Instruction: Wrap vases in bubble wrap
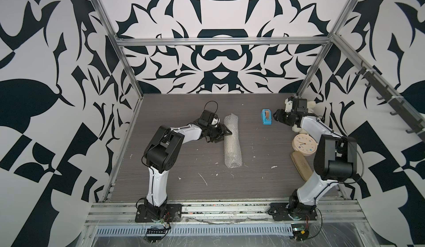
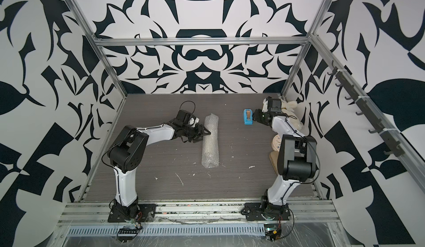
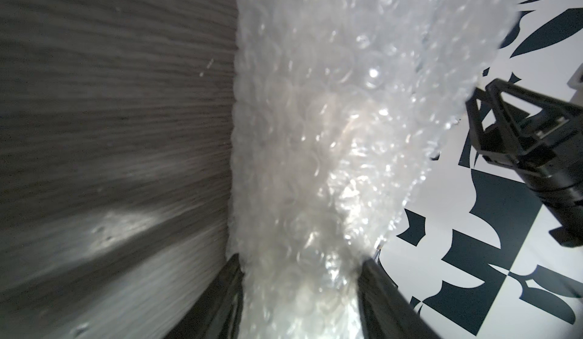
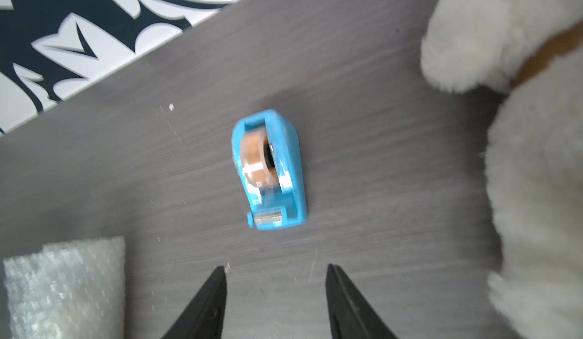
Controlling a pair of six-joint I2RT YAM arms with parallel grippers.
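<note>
A long roll of bubble wrap (image 1: 232, 145) lies lengthwise near the middle of the table; whether a vase is inside cannot be made out. My left gripper is shut on the bubble wrap, its fingers (image 3: 224, 296) on either side of it. Blue tape dispenser (image 4: 270, 175) with a brown tape roll stands upright on the table, to the right of the wrap. In the right wrist view it sits beyond the fingertips of my right gripper, which is open and empty. From above, that gripper is just right of the dispenser.
A white plush toy (image 4: 540, 199), a round clock (image 1: 304, 144) and a tan oblong object (image 1: 302, 165) line the right side. The plush is partly behind the right arm. Small scraps dot the otherwise clear front table (image 1: 248, 185).
</note>
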